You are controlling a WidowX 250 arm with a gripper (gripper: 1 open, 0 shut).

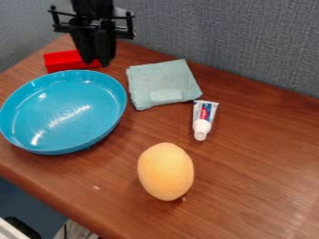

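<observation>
My black gripper [97, 58] hangs at the top of the camera view, its tip just over the right end of a red bar-shaped object [62, 60]; whether its fingers are open or shut is unclear, and it hides part of the red object. A light blue plate [62, 112] lies at the left. A folded grey-green cloth [163, 84] is right of the gripper. A toothpaste tube [204, 118] lies below the cloth, cap toward the front. A yellow-orange mango-like fruit [165, 171] sits front centre.
The wooden table [256, 177] has free room on the right. A grey fabric wall [237, 42] stands behind it. The table's left edge drops away at the lower left.
</observation>
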